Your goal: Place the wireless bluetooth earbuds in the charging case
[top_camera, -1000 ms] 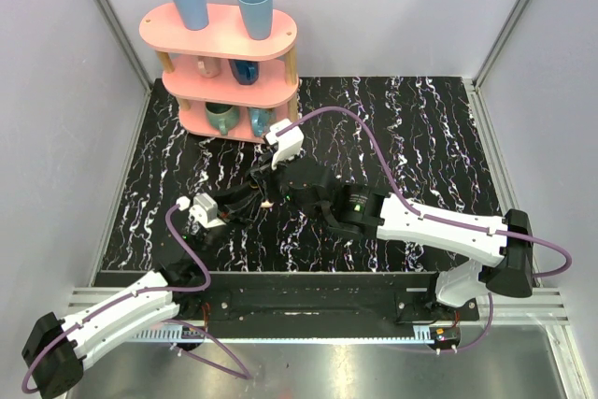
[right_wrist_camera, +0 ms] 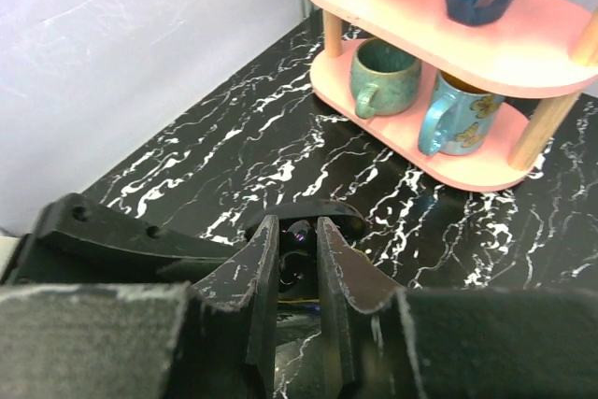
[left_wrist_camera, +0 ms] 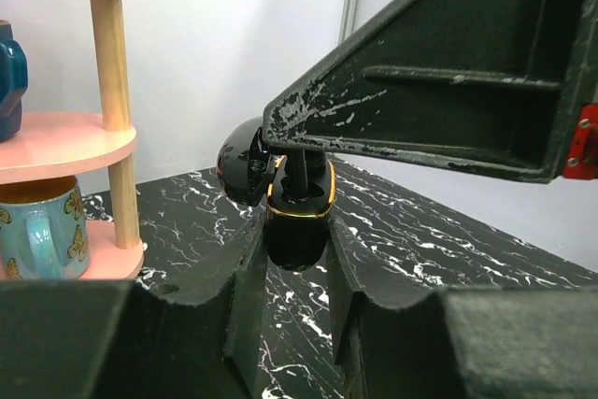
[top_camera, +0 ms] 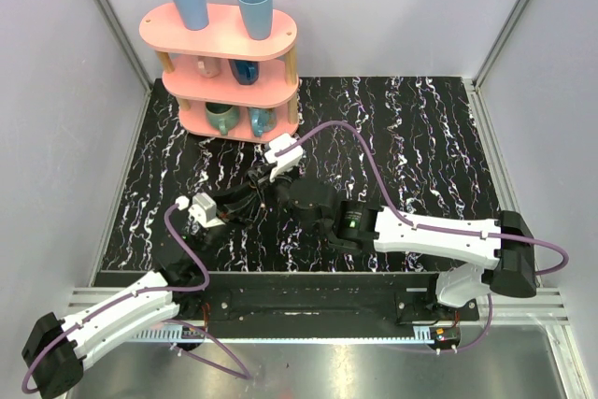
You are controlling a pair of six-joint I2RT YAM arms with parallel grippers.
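The black, gold-trimmed charging case (left_wrist_camera: pixel 297 226) is held in my left gripper, its rounded lid (left_wrist_camera: pixel 241 161) tipped up. My right gripper is right at the case from above and to the right, one finger crossing over it in the left wrist view. Behind my right fingertips, in the right wrist view, are the case's dark curved lid and gold edge. The fingertips are close together; whether an earbud sits between them is hidden. In the top view both grippers meet near the centre and largely cover the case.
A pink three-tier shelf (top_camera: pixel 220 36) with cups and mugs stands at the back left, close behind the grippers. The black marble tabletop (top_camera: pixel 406 137) is clear at the back right. Walls bound both sides.
My right arm has moved slightly down in the top view, toward the front, its wrist shifting a little. The left arm looks unchanged.
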